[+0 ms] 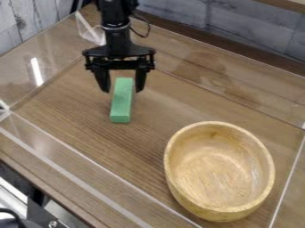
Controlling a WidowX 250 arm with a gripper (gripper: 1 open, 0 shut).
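Observation:
A green rectangular block (120, 107) lies lengthwise on the wooden table, left of centre. My black gripper (119, 78) is over the block's far end, open, its fingers spread to either side just above or beside it; whether they touch it is unclear.
A large empty tan bowl (219, 170) stands at the front right. The wooden table (71, 151) is otherwise clear, with walls at the back and a dark gap at the lower left corner.

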